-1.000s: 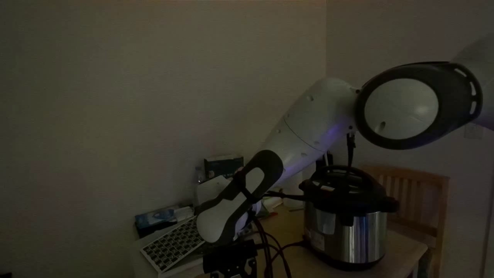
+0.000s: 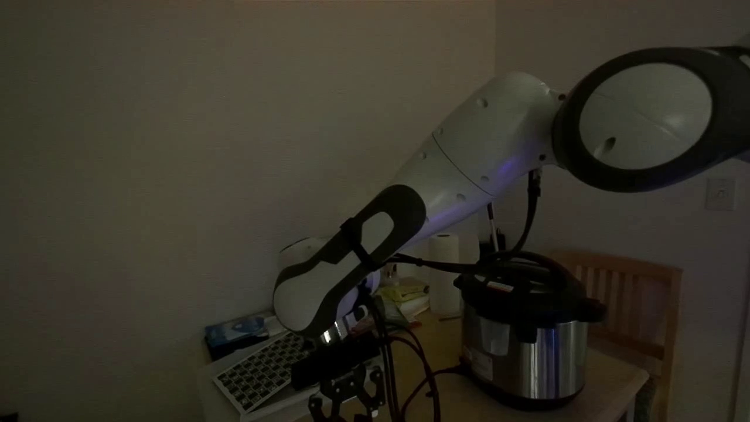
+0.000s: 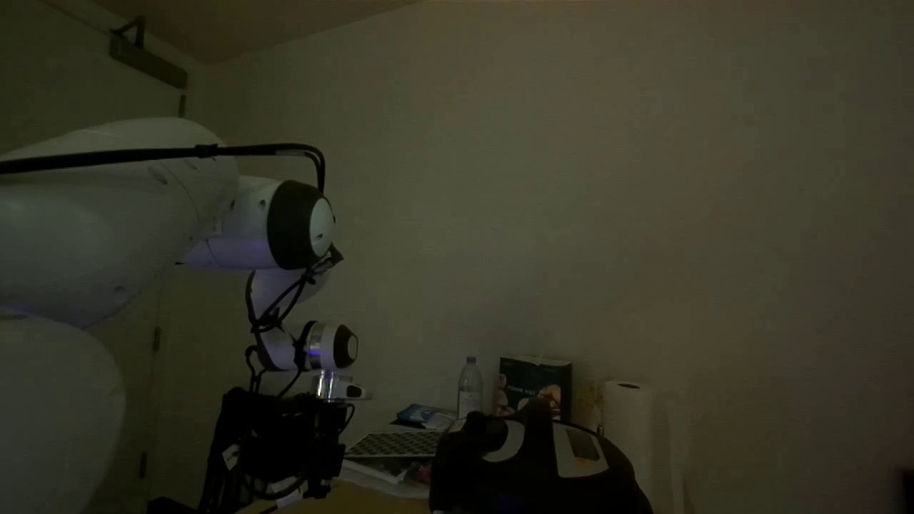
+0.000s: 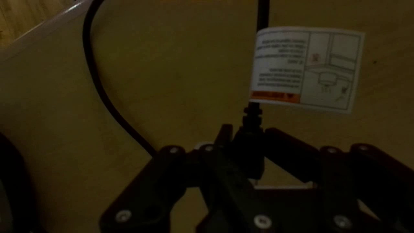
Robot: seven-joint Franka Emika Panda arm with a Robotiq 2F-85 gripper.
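Observation:
In the wrist view my gripper is shut on a black power plug (image 4: 247,155), a finger on either side of its body. Pale metal shows at the plug's lower end, largely hidden by the gripper. From its upper end a black cord (image 4: 263,15) runs out of view, carrying a white warning label (image 4: 306,68). Exterior view 1 catches the gripper (image 2: 351,404) low at the bottom edge, left of the silver and black pressure cooker (image 2: 524,351); the plug cannot be made out there.
A white keyboard-like panel (image 2: 263,373) and a blue packet (image 2: 239,332) lie at the table's left. The paper towel roll (image 2: 444,274) stands behind the cooker. Another black cable (image 4: 101,91) curves over the tabletop. Exterior view 2 shows a bottle (image 3: 469,390) and a dark box (image 3: 535,390).
The arm has risen and shifted left in exterior view 1, and more of the gripper shows below the wrist. The cooker and the panel have stayed in place.

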